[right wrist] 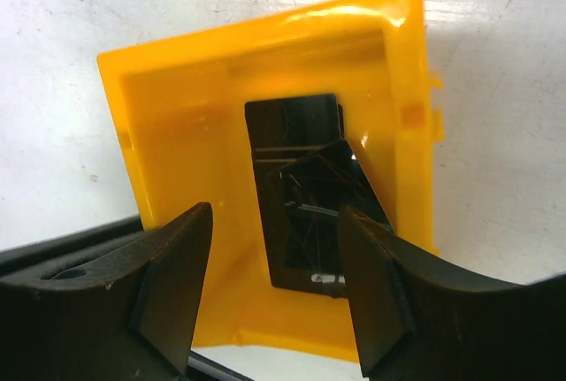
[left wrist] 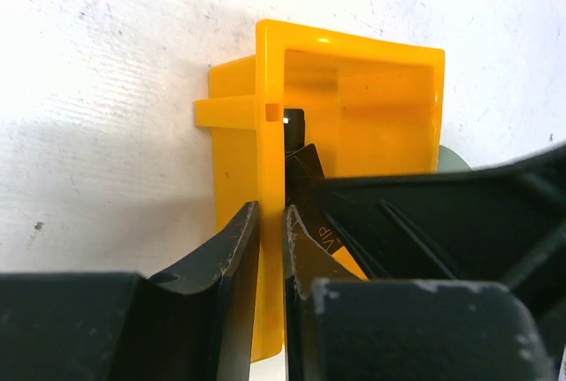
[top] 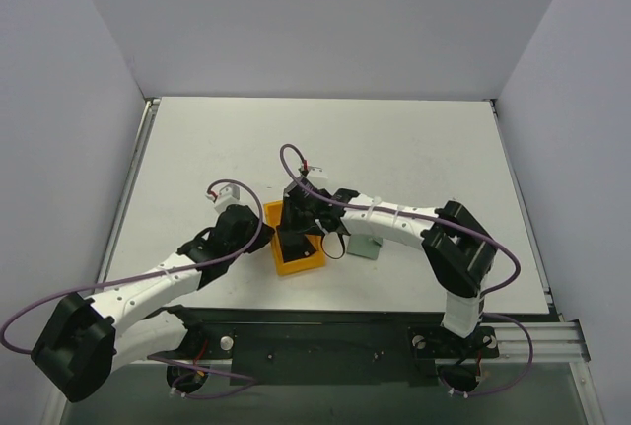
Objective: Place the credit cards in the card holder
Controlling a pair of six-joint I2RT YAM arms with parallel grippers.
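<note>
My left gripper is shut on the side wall of a yellow bin (left wrist: pixel 354 49), one finger outside the wall and one inside. Flat black cards (right wrist: pixel 301 209) lie overlapping in the bin, one turned askew on top. Above them hangs my right gripper, open, with no card held between its fingers. In the left wrist view a dark finger (left wrist: pixel 478 213) of the right gripper covers part of the bin's inside. A flat grey-green piece (top: pixel 365 247), perhaps the card holder, lies on the table right of the bin; its details are too small to tell.
Both grippers crowd the small yellow bin near the table's front. The white table (top: pixel 414 139) is bare at the back and on the far right. Cables loop above both arms.
</note>
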